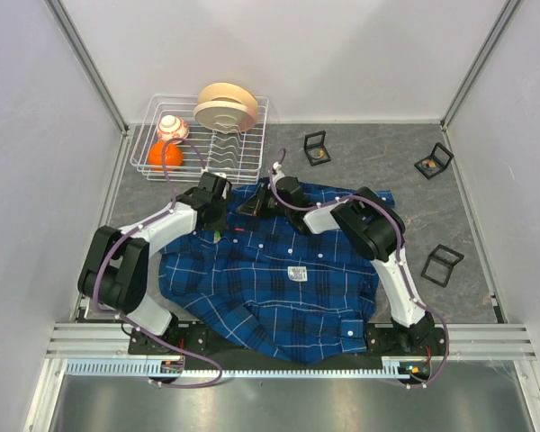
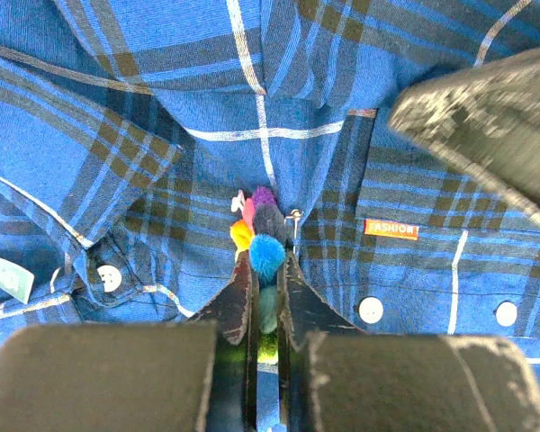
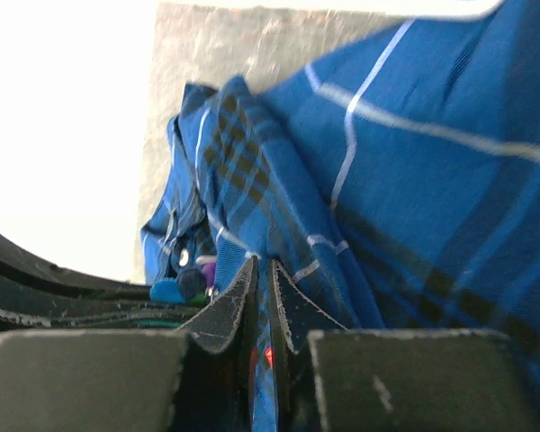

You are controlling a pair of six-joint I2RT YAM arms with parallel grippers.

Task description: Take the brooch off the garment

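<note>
A dark blue plaid garment (image 1: pixel 261 301) is spread over the table. The brooch (image 2: pixel 267 256), a row of small coloured pom-poms, lies along its front; a metal pin shows beside it. My left gripper is shut on the brooch, which runs between its fingers. Whether the pin still passes through the cloth cannot be told. To the right of it, over the garment's upper part, is my right gripper; its fingertips stand a narrow gap apart, with nothing seen held. In the right wrist view the left gripper's dark fingers reach in from the left beside the brooch (image 3: pixel 191 283).
A wire dish rack (image 1: pixel 238 153) with plates, a cup and an orange bowl stands behind the left arm. Several small black open boxes, among them a box (image 1: pixel 316 148) at the back, sit on the grey table. Table with two small black open boxes on it lies right of the garment.
</note>
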